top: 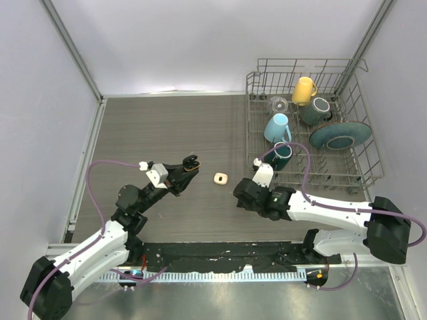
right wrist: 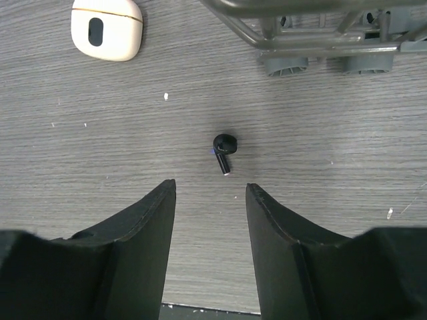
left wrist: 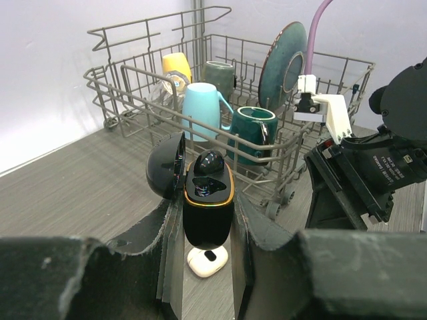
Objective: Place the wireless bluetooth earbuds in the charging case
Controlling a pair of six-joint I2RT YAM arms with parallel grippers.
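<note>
My left gripper is shut on a glossy black charging case (left wrist: pixel 208 223), held above the table with its lid (left wrist: pixel 164 165) swung up. A rounded black earbud (left wrist: pixel 209 161) shows at the top of the case's body. Another black earbud (right wrist: pixel 225 145) lies loose on the table, its stem pointing toward my right gripper. That gripper is part open above the table, nothing between its fingers; the earbud lies just beyond the fingertips in the right wrist view. From the top view, the right gripper hides this earbud.
A small white case (top: pixel 221 179) rests on the table between the arms. The wire dish rack (top: pixel 248 137) with mugs and a plate (top: pixel 339 135) stands at the right, its near edge close to the right gripper. Table space at the back left is clear.
</note>
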